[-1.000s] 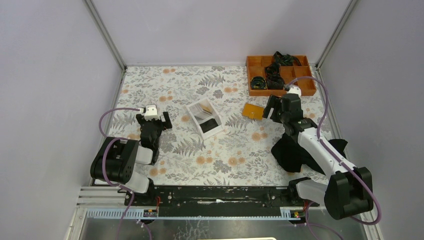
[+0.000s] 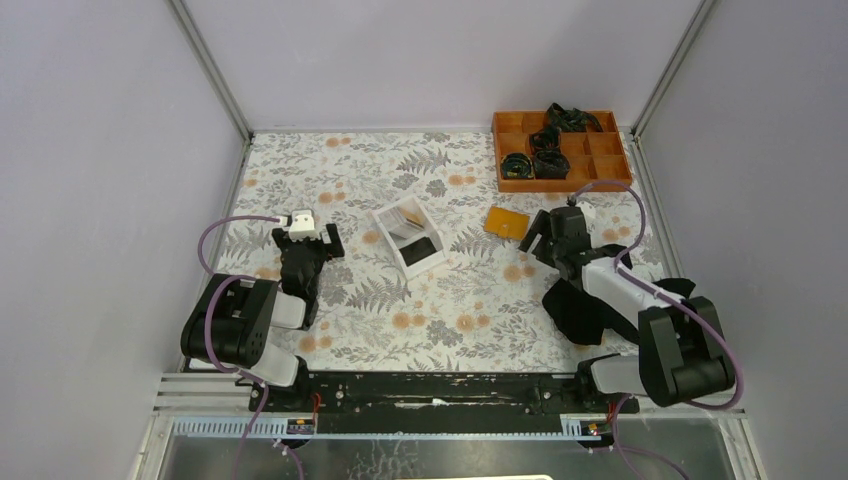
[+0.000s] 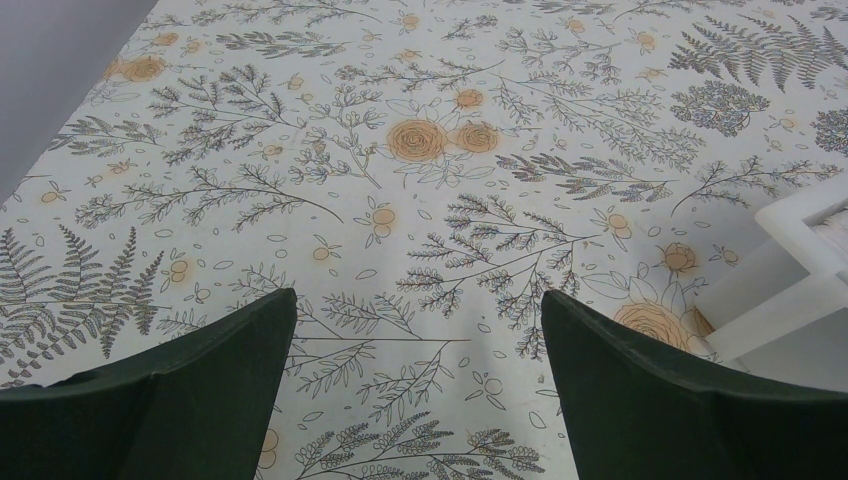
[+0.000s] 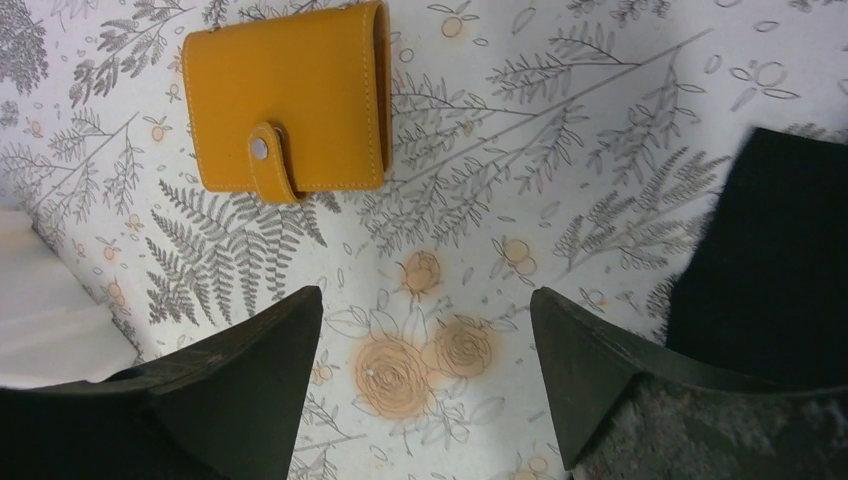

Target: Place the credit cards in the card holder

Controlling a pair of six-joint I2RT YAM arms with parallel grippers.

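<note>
A yellow leather card holder (image 2: 506, 222) with a snap strap (image 4: 272, 160) lies closed on the floral surface, right of a white tray (image 2: 428, 259) holding thin cards and a dark item. My right gripper (image 2: 534, 230) hangs just below and right of the holder, fingers apart, nothing between them; in the right wrist view (image 4: 427, 310) the holder is ahead of it. My left gripper (image 2: 308, 232) stands open at the left, empty, with the tray's corner (image 3: 800, 235) to its right in the left wrist view.
An orange compartment box (image 2: 610, 150) with dark bundles stands at the back right. A black cloth (image 4: 760, 250) lies under and beside the right arm. The left and front middle of the surface are clear.
The right arm has moved down in the top view, toward the front, its gripper now lower beside the card holder. The left arm has not moved.
</note>
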